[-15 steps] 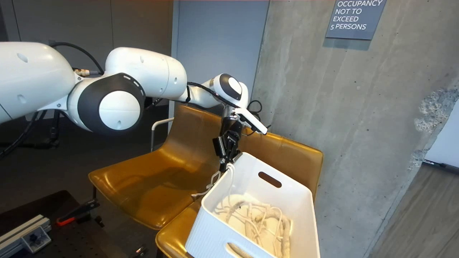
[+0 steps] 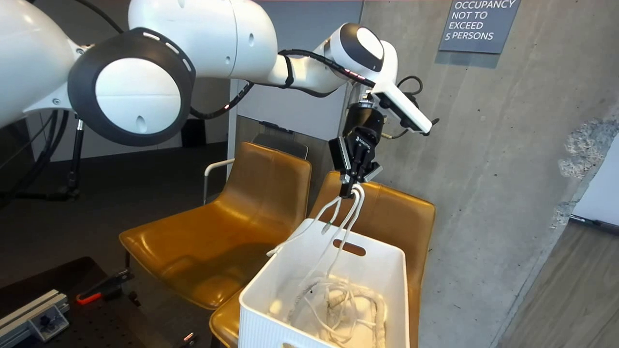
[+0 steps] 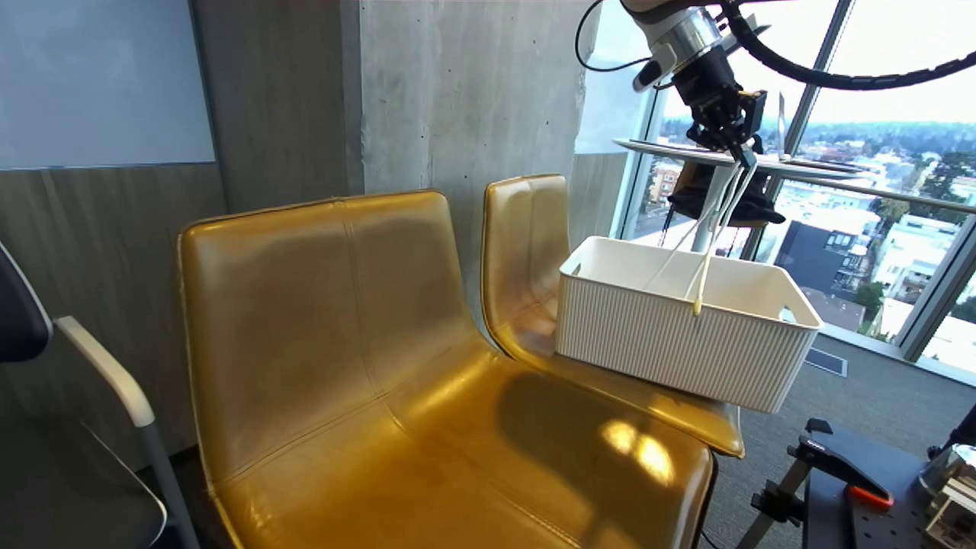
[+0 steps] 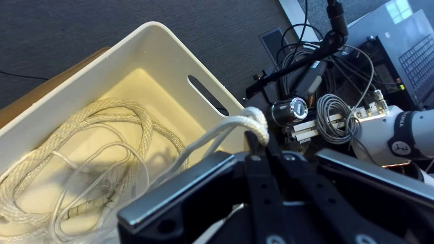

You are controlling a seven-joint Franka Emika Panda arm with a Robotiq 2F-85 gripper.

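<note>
My gripper (image 2: 349, 194) is shut on a white rope (image 4: 240, 121), high above the white bin (image 2: 400, 272). From the fingertips, several strands drop downward. Some run into the bin, while one end (image 2: 278, 249) hangs at the bin's left rim in exterior view 1. Inside the bin, seen in the wrist view, lie a thick braided rope (image 4: 140, 109) and loops of thinner white cord (image 4: 91, 162). The bin (image 3: 677, 338) rests on the seat of a tan chair.
A second tan chair (image 2: 232, 214) stands to the left of the bin in exterior view 1. Behind is a concrete wall (image 2: 493, 145). A dark table with a clamp (image 2: 104, 287) sits at lower left. The wrist view shows coiled cables (image 4: 335, 118) beyond the bin.
The gripper has risen and moved right, lifting the rope so its strands now stretch down into the bin. The bin has shifted slightly left and toward the camera in exterior view 1.
</note>
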